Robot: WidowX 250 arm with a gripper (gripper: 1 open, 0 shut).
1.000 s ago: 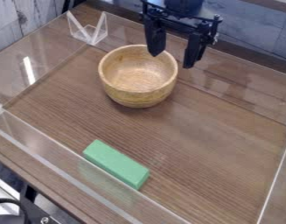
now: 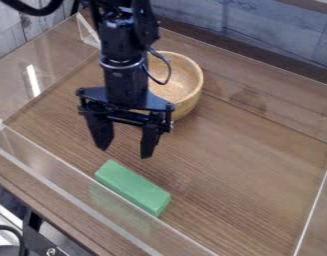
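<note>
My black gripper (image 2: 126, 128) hangs over the left-middle of the wooden table, open, with dark fingers spread apart. Below it a green rectangular block (image 2: 132, 187) lies flat on the table. Behind the arm is a round tan wooden bowl (image 2: 182, 85), partly hidden by the arm; what it holds cannot be seen fully.
The table (image 2: 246, 150) has wide clear room on the right. Low walls and edges run along the left and back, with a cable at the lower left corner.
My gripper has moved from over the back of the table, beyond the bowl, forward and left to above the green block. The block and bowl appear unmoved.
</note>
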